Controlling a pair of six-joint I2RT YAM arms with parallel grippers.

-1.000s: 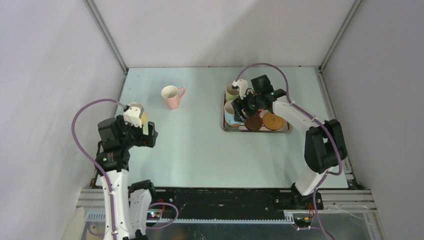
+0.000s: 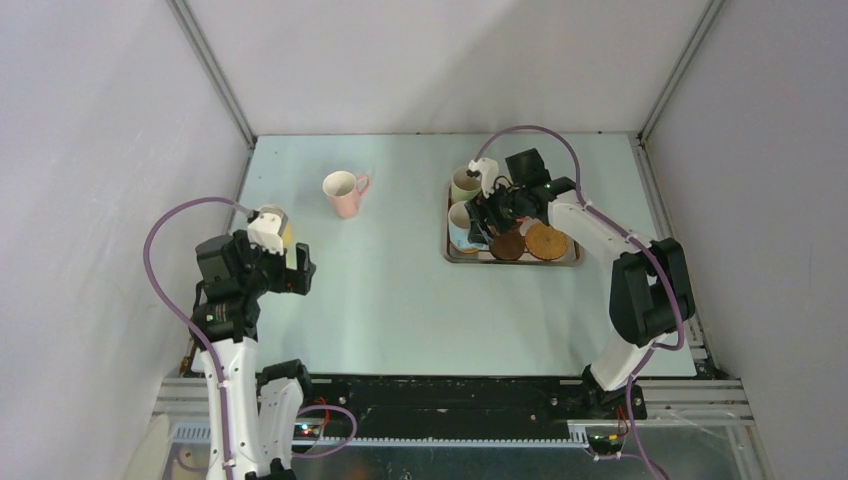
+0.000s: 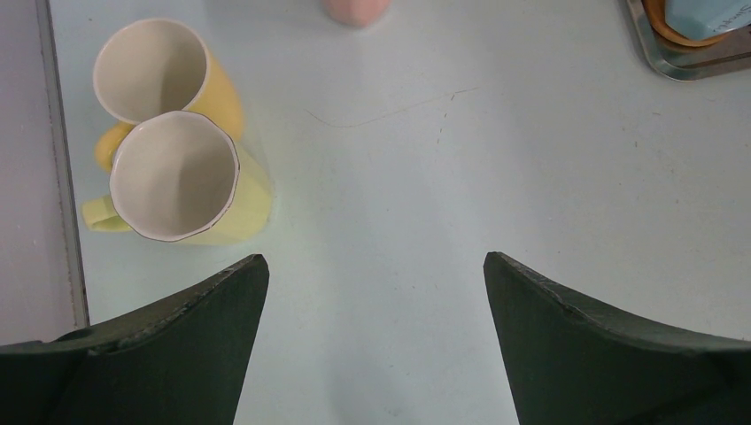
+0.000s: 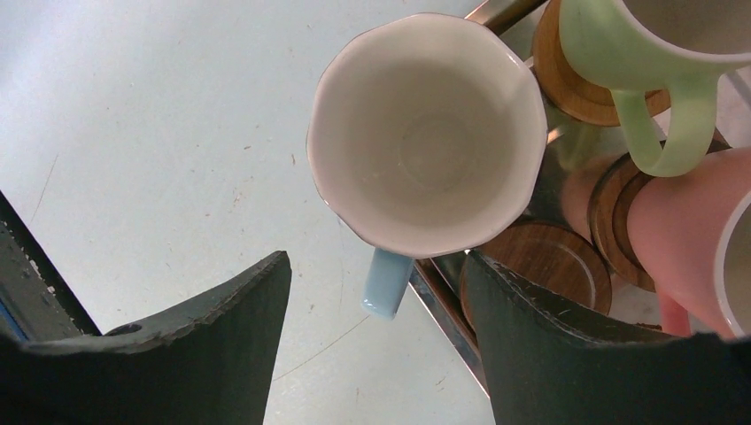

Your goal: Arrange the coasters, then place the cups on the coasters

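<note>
A blue cup with a white inside stands in the left part of the tray, over a coaster edge seen in the left wrist view. Its blue handle (image 4: 383, 285) points into the gap of my right gripper. The fingers there are apart, and neither one touches the handle. Beside the cup, a dark wooden coaster (image 2: 507, 246) lies bare, with a lighter coaster (image 2: 546, 242) to its right. At the table's left side my left gripper is open and empty.
The metal tray (image 2: 490, 258) also carries a green cup (image 4: 682, 66) and a pink cup (image 4: 691, 230). Two yellow cups (image 3: 199, 199) stand near the left edge, and another pink cup (image 2: 346, 194) is at the back. Mid-table is free.
My right gripper has shifted very slightly to the right, while the blue cup stays where it was in the tray. The left arm is still.
</note>
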